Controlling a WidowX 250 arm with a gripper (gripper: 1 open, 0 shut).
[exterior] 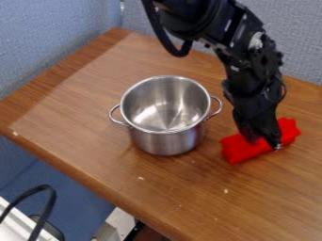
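Observation:
A red cloth-like object (236,149) lies on the wooden table at the right of the camera view. My black gripper (262,137) reaches down onto it, its fingertips at the red object. The fingers are dark and overlap, so whether anything is held between them is hard to see; the fingers appear close together. A steel pot (165,115) with two handles stands just left of the red object, apart from it.
The wooden table (88,85) is clear at the back left and at the front. Its left edge drops to a blue floor, with a white item and black cable at the lower left. Padded blue-grey walls stand behind.

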